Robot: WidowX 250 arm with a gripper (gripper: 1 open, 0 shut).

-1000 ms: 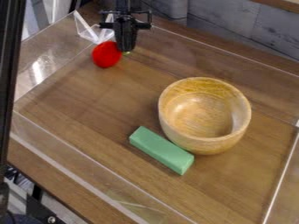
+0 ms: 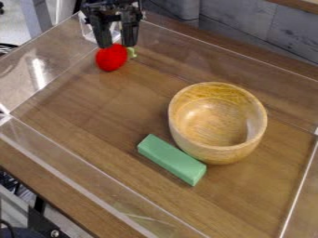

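Observation:
The black gripper (image 2: 114,39) hangs at the top left, just above a red round object (image 2: 112,58). Its fingers look spread apart, with their tips near the top of the red object; whether they touch it is unclear. Small green and pale shapes show behind it, partly hidden.
A large wooden bowl (image 2: 217,122) sits at the right on the wooden table (image 2: 93,125). A green block (image 2: 172,159) lies below the bowl. The middle and lower left of the table are clear. Raised edges border the workspace.
The gripper has moved left and up since about a second ago, turning to stand over the red object, which stays about in place.

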